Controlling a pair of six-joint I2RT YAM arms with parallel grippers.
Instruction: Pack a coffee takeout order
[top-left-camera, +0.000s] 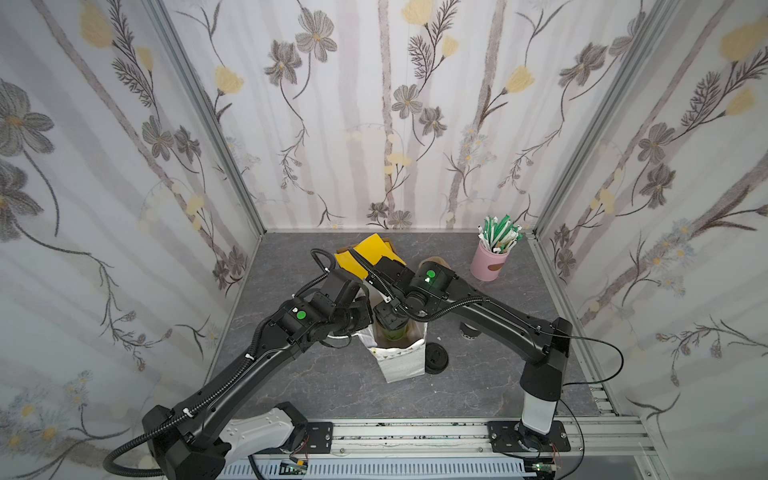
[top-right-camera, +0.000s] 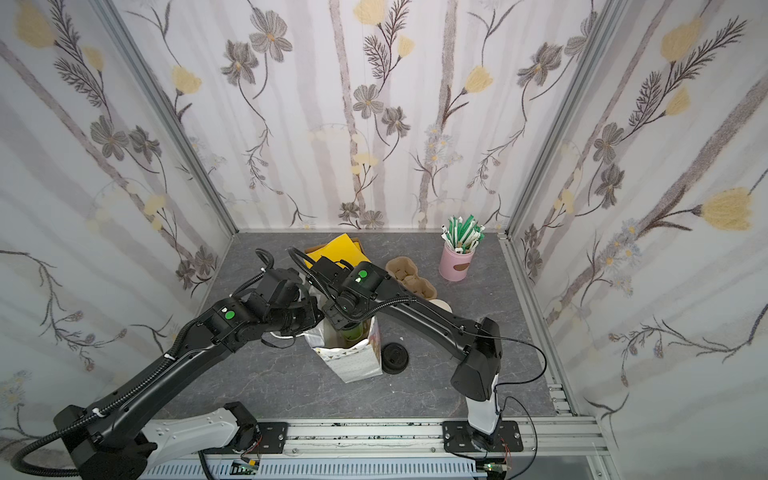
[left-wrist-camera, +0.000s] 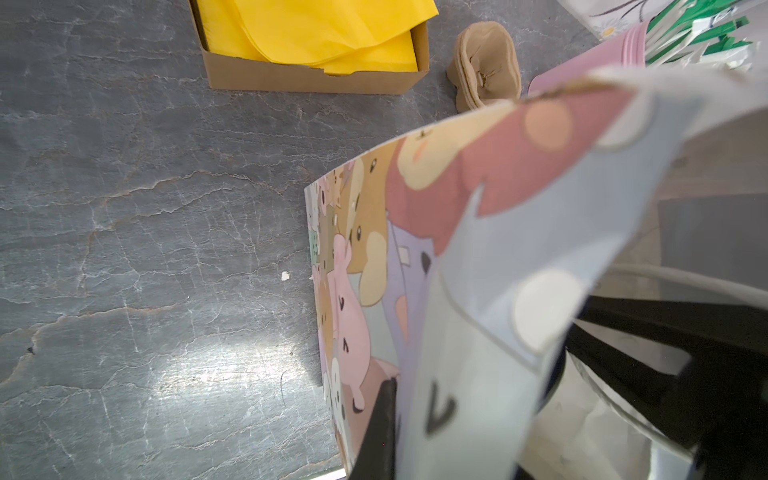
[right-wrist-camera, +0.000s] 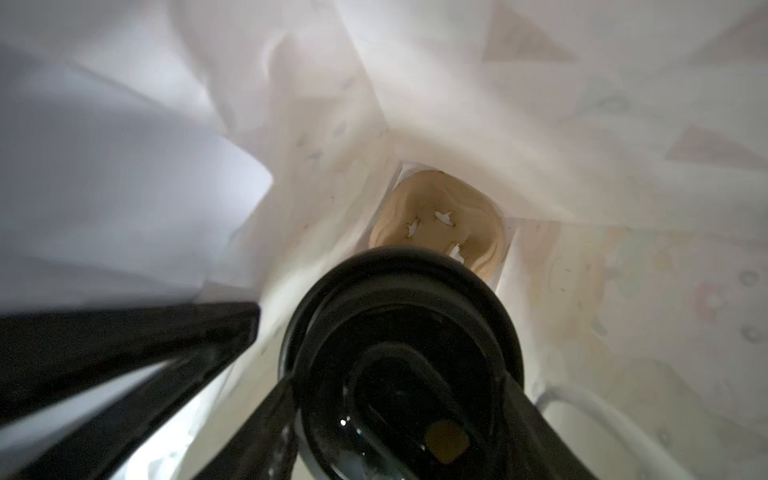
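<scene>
The paper takeout bag (top-left-camera: 400, 365) stands open-topped on the table, its cartoon-printed wall filling much of the left wrist view. My left gripper is shut on that wall near the rim, the thin paper running between its fingers. Inside the bag mouth, a green cup (top-right-camera: 353, 333) with a black lid (right-wrist-camera: 400, 276) is gripped by my right gripper, its fingers on either side of the lid. Beyond the cup, a tan molded cup carrier (right-wrist-camera: 436, 228) lies at the bag's bottom. Contact between cup and carrier is hidden.
A loose black lid (top-left-camera: 436, 357) lies right of the bag. Another cup (top-left-camera: 469, 330) is mostly covered by my right arm. Behind are yellow napkins in a box (left-wrist-camera: 312, 80), a tan carrier (top-right-camera: 409, 276) and a pink pot (top-right-camera: 455, 265) of green-white sticks. Front table space is clear.
</scene>
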